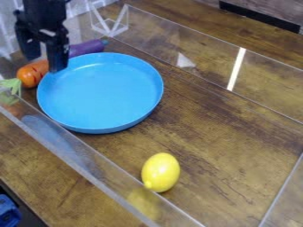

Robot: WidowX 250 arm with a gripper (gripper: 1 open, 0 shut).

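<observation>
My black gripper (42,55) hangs at the upper left, open and blurred, above an orange carrot (32,73) and just behind the left rim of a round blue tray (99,94). A purple eggplant (88,47) lies behind the tray, partly hidden by the gripper. A yellow lemon (160,172) lies on the wooden table at the lower middle. I see nothing on the blue tray.
Clear plastic walls cross the table (219,133) along the left and at the back right. The wood right of the tray is clear. A blue object (6,211) sits in the bottom left corner.
</observation>
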